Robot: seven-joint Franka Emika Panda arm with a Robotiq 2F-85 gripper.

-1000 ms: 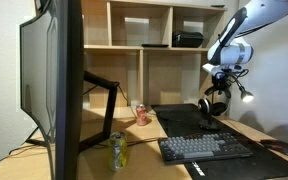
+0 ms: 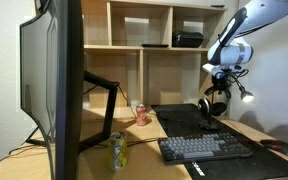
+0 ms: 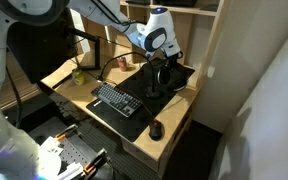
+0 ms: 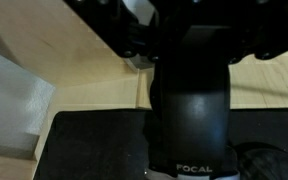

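My gripper (image 2: 222, 84) is shut on black headphones (image 2: 219, 105) above the back right of the desk. In the wrist view, their padded headband (image 4: 194, 120) runs down from between my fingers, with the word FOCAL on its lower part. The second exterior view has the headphones (image 3: 165, 75) below the gripper (image 3: 166, 56), over the far end of the black desk mat (image 3: 134, 124). Dark shapes beneath them blend together, so I cannot tell whether the earcups touch anything.
A grey keyboard (image 2: 204, 147) lies on the mat, with a dark mouse (image 3: 156, 130) to its right. A yellow can (image 2: 117, 150) and a red can (image 2: 141, 116) stand left of the mat. Wooden shelves (image 2: 124, 60) rise behind; a monitor (image 2: 64, 90) fills the left.
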